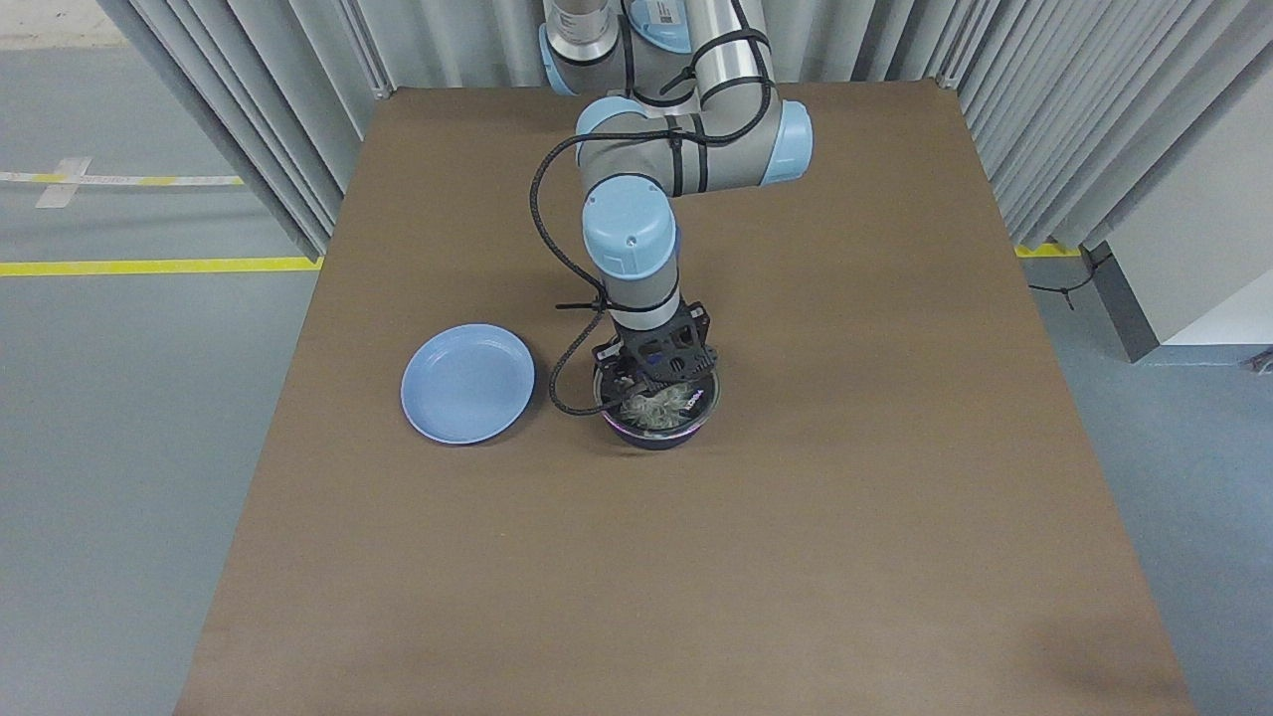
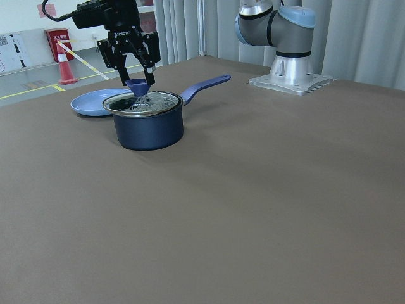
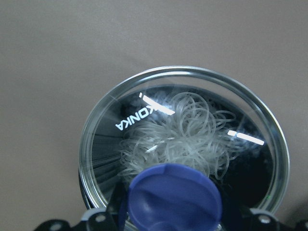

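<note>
A dark blue saucepan (image 2: 149,133) with a long blue handle stands on the table, its glass lid (image 3: 187,86) on it; pale stringy strands show through the glass. My gripper (image 2: 132,76) is over the lid, its fingers either side of the lid's blue knob (image 3: 173,197), which fills the space between them in the wrist view; it appears shut on the knob. In the front view the arm hides much of the lid.
A light blue plate (image 1: 465,382) lies just left of the saucepan in the front view. The brown table (image 1: 835,537) is otherwise clear toward the front and right.
</note>
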